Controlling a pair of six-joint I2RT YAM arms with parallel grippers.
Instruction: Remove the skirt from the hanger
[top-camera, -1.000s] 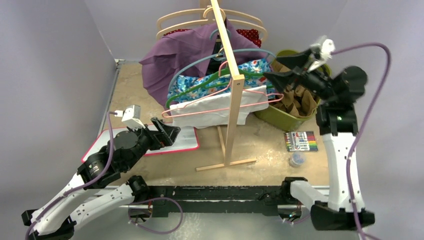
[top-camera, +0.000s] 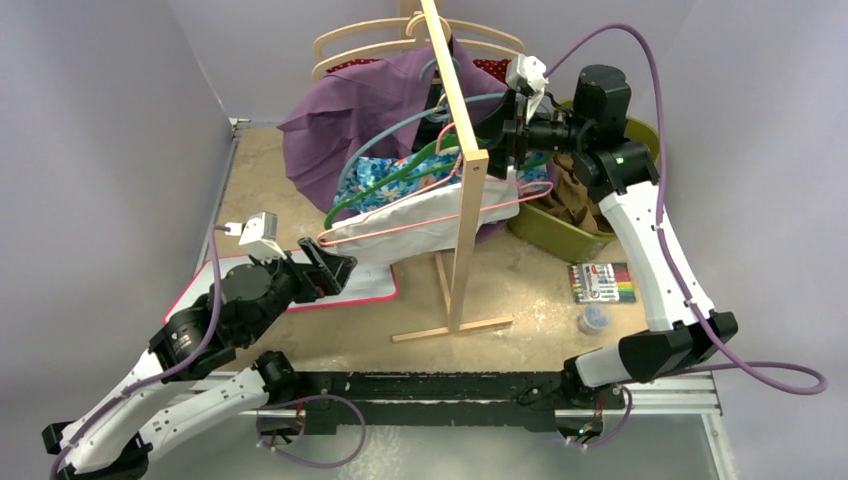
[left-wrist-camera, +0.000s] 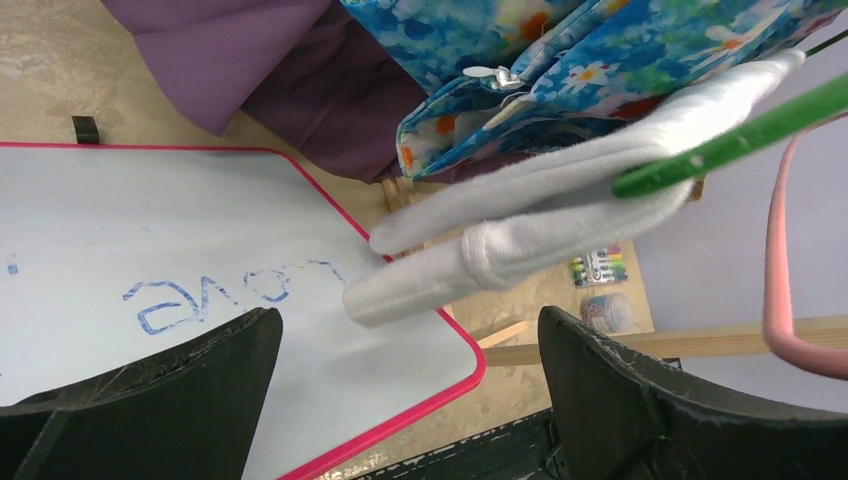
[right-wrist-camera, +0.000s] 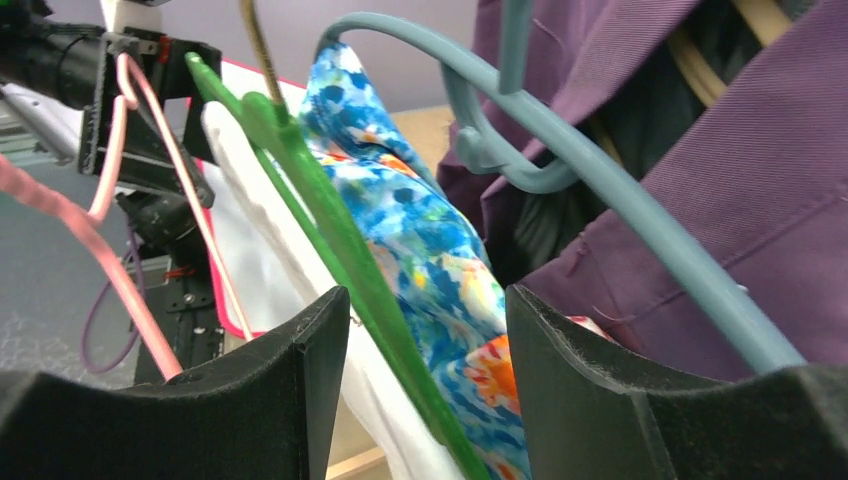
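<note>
A white cloth (top-camera: 410, 225) and a blue floral garment (top-camera: 370, 180) hang on green and blue-grey hangers (right-wrist-camera: 320, 200) beneath the wooden rail; the pink hanger is empty. My left gripper (top-camera: 330, 265) stands open at the cloth's left end, empty, with white fabric and the green hanger's tip above its fingers in the left wrist view. My right gripper (top-camera: 505, 135) is among the hangers at the rail's right, fingers apart either side of the green hanger and floral fabric in the right wrist view; whether they touch is unclear.
The wooden stand (top-camera: 465, 240) rises mid-table, with purple garments (top-camera: 340, 120) behind. An olive bin (top-camera: 560, 235), markers (top-camera: 603, 283) and a jar (top-camera: 594, 319) are at the right. A whiteboard (left-wrist-camera: 150, 220) lies under the left gripper.
My right gripper has moved left and up in the top view, in among the hangers. The white cloth and pink hanger have shifted slightly left. The left arm stays put.
</note>
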